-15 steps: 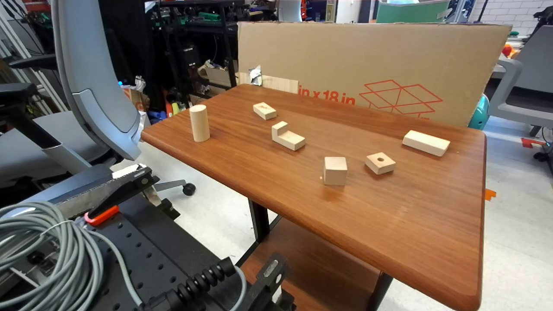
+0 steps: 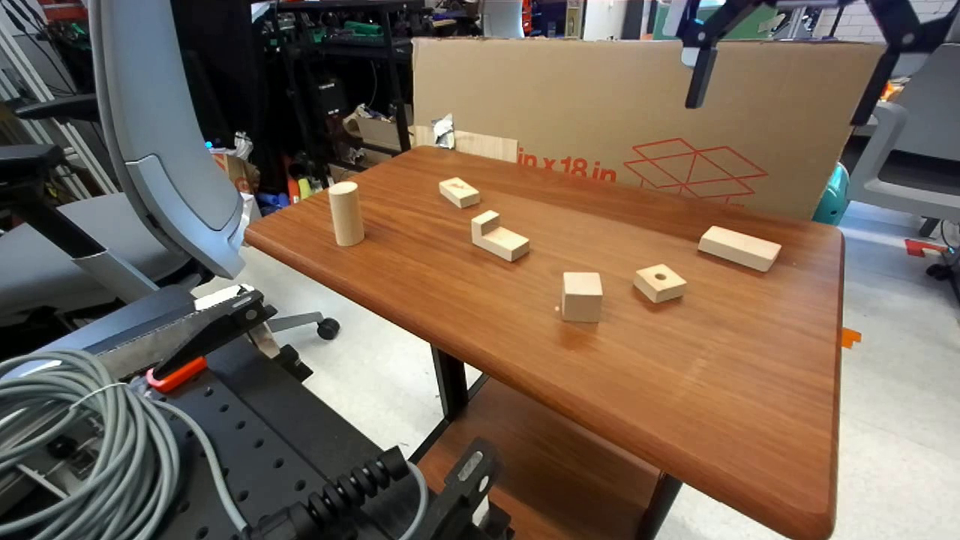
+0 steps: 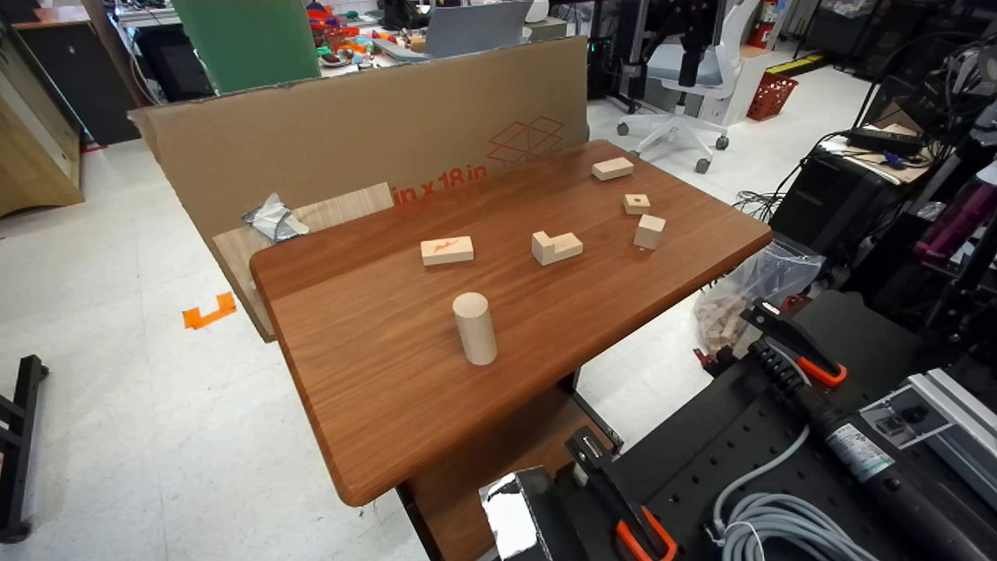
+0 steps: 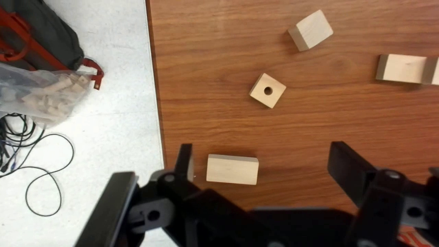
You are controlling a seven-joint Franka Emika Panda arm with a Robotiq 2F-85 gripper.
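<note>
High above the table's right end, my gripper [image 2: 778, 103] stands open, its two fingers wide apart and nothing between them. In the wrist view the gripper frames a plain rectangular block [image 4: 232, 169], which lies on the table well below and closer to the left finger. Beyond it are a square block with a hole [image 4: 268, 90] and a cube [image 4: 311, 31]. An L-shaped block [image 2: 500, 237], a flat block with a reddish mark [image 2: 460, 192] and an upright cylinder [image 2: 346, 214] are spread toward the table's other end.
A cardboard sheet [image 2: 558, 99] stands upright along the table's back edge. Wide bare stretches of the wooden table [image 2: 711, 396] separate the blocks. In the wrist view, the floor [image 4: 119, 123] shows past the table's left edge.
A second ago my gripper was out of exterior view 1. Now its open fingers reach in from the top right. The blocks lie where they were.
</note>
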